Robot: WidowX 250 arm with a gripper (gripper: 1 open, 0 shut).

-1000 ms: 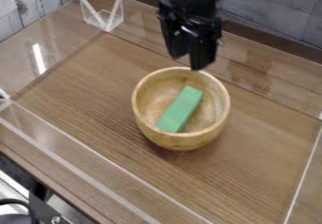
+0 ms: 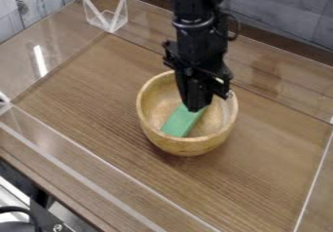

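A wooden bowl (image 2: pixel 162 138) sits on the wooden table in the camera view, holding a flat green object (image 2: pixel 180 123). My black gripper (image 2: pixel 196 101) points down over the back right part of the bowl, just above the green object's upper end. Its fingertips look close together, with nothing visible between them.
The wooden table (image 2: pixel 78 119) is clear to the left, right and front of the bowl. A translucent white plastic piece (image 2: pixel 107 14) lies at the back left. A black cable (image 2: pixel 19 216) shows at the bottom left corner.
My gripper has moved forward and down, from behind the bowl to over it. The bowl and green object have stayed in about the same place.
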